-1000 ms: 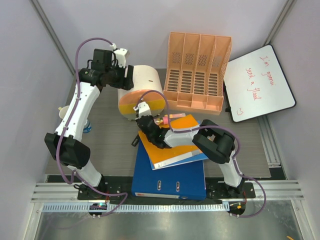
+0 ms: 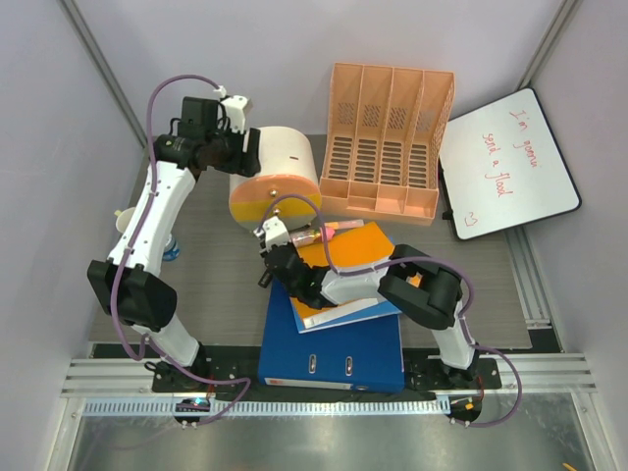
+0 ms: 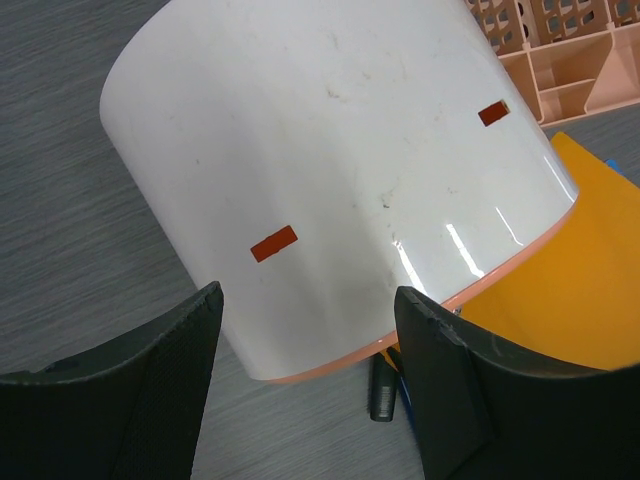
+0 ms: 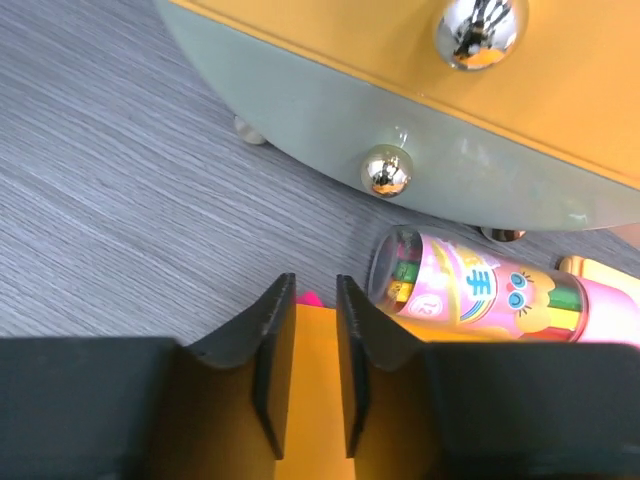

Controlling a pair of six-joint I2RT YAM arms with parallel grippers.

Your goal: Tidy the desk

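Note:
A white, round-topped box (image 2: 287, 147) with an orange front (image 4: 330, 30) and a silver knob (image 4: 480, 32) stands at the back. My left gripper (image 2: 251, 154) is above its top, and the left wrist view shows the fingers (image 3: 190, 340) apart over the white surface. Just in front of the box is my right gripper, its fingertips a small gap apart with nothing held. A colourful clear tube (image 4: 490, 290) lies to the right of those fingertips, near the orange folder (image 2: 363, 245). Under that folder, a blue binder (image 2: 334, 343) lies at the front.
A tan divided rack (image 2: 388, 137) stands right of the box. Farther right leans a whiteboard (image 2: 510, 162) with red writing. A white cup (image 2: 125, 218) is at the left, partly behind my left arm. A dark pen (image 3: 382, 390) lies near the box. Bare desk shows at right.
My right gripper has pulled back from the box front towards the desk's front edge, uncovering the knob. The box has shifted slightly left. My left arm looks unchanged.

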